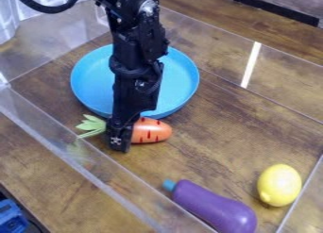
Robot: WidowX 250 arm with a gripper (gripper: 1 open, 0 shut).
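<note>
My gripper [124, 131] is down over an orange toy carrot [150, 130] with a pale green top, open around its leafy end, and partly hides it. A blue plate [177, 81] lies just behind the carrot, with my arm across it.
A purple toy eggplant [214, 207] lies at the front, and a yellow lemon [279, 185] at the right. Clear plastic walls border the wooden surface, with a small blue object [10, 218] at the lower left. The right middle is clear.
</note>
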